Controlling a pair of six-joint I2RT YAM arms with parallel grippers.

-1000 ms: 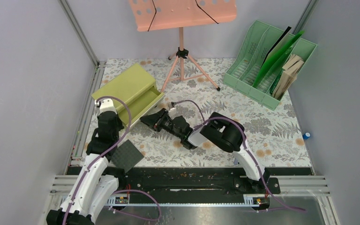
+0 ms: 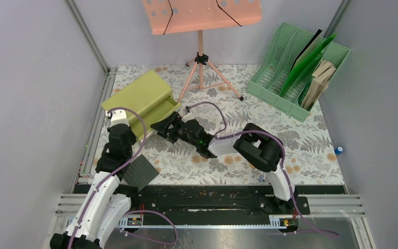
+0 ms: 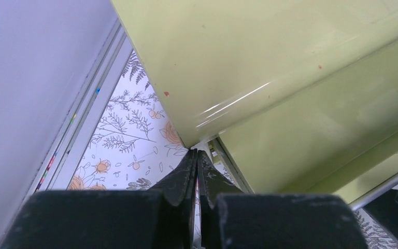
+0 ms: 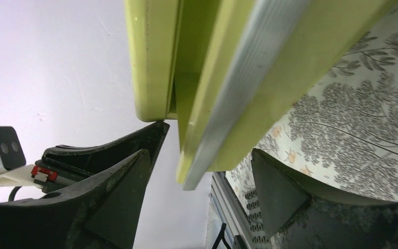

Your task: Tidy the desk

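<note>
A yellow-green drawer box (image 2: 141,93) stands at the left of the desk, its drawer (image 2: 160,115) pulled out. The drawer looks empty where its inside shows. My left gripper is shut at the box's near left corner, by the gap between body and drawer, with nothing seen between its fingers. My right gripper (image 2: 154,128) is at the drawer's front. In the right wrist view the silver-edged drawer front (image 4: 233,98) extends between and beyond the open fingers; whether they touch it I cannot tell.
A green file rack (image 2: 277,96) holding folders and papers stands at the back right. A pink music stand (image 2: 201,57) is at the back centre. A dark grey mat (image 2: 141,172) lies near the left arm. The desk's right middle is clear.
My right gripper has moved slightly left and up to the drawer's front edge. The left arm, box and drawer look unmoved.
</note>
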